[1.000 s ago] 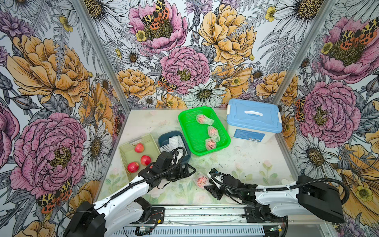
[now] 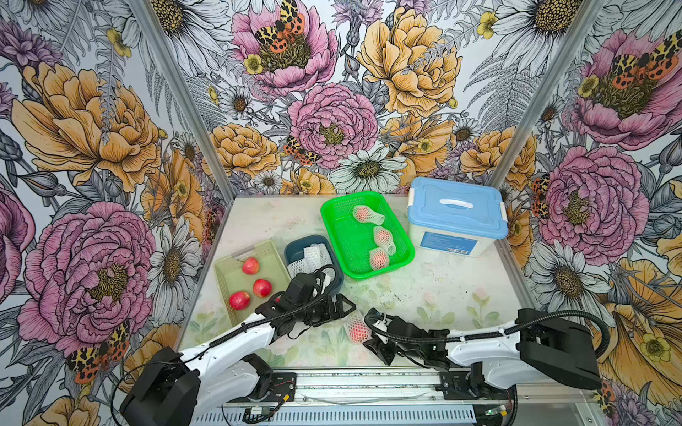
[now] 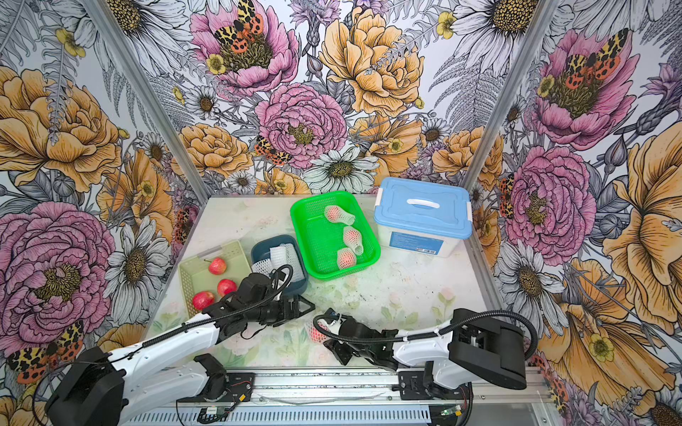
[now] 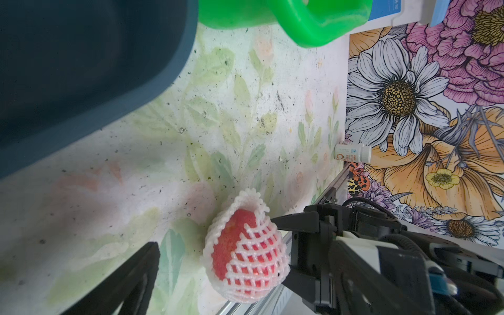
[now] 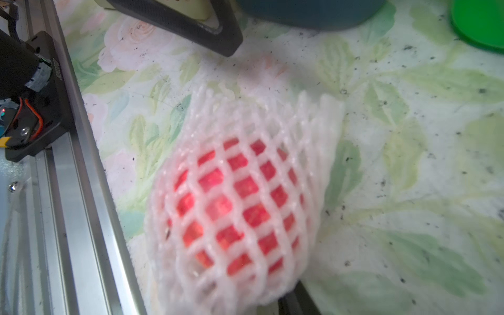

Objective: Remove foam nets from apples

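Note:
A red apple in a white foam net (image 5: 236, 210) lies on the table below my two grippers, its net loose at one end in the right wrist view. My left gripper (image 2: 344, 306) is open above and left of it, with nothing between its fingers. My right gripper (image 2: 376, 335) is at the apple's right side, part open around or against it; its grip is unclear. Three netted apples (image 2: 379, 258) lie in the green basket (image 2: 341, 234). Three bare apples (image 2: 262, 287) sit in the olive bin (image 2: 231, 266). Empty nets (image 2: 312, 255) are in the dark blue bin (image 2: 291, 248).
A lidded storage box (image 2: 456, 213) stands at the back right. The right part of the table (image 2: 483, 291) is clear but for a small white bottle at its right edge. An aluminium rail (image 2: 369, 380) runs along the front edge.
My right gripper has shifted left and slightly down onto the netted apple, which sits a little further left. The left arm is almost still.

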